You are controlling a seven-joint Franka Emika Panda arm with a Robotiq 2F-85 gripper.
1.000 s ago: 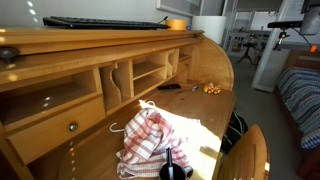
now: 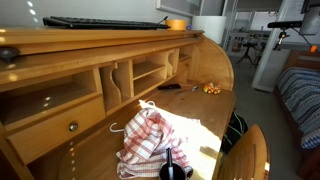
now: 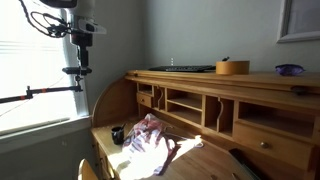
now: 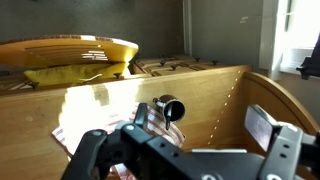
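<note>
A red-and-white checked cloth [image 2: 145, 140] lies crumpled on the wooden desk [image 2: 200, 105]. Beside it stands a dark mug [image 2: 175, 172] with a dark handle-like stick rising from it. From above, in the wrist view, the mug [image 4: 172, 106] and the cloth [image 4: 95, 115] appear beyond my gripper. Its fingers look spread apart, with nothing seen between them. In exterior view 2 the gripper [image 3: 77, 72] hangs high near the window, well clear of the cloth [image 3: 148, 145] and mug [image 3: 118, 135].
Small orange-and-yellow items [image 2: 211, 88] rest at the desk's far end. A black keyboard [image 2: 105, 23] and an orange round container [image 3: 232, 67] sit on the upper shelf. A wooden chair [image 2: 248, 155] stands close to the desk's front. The raised curved desk side is an obstacle.
</note>
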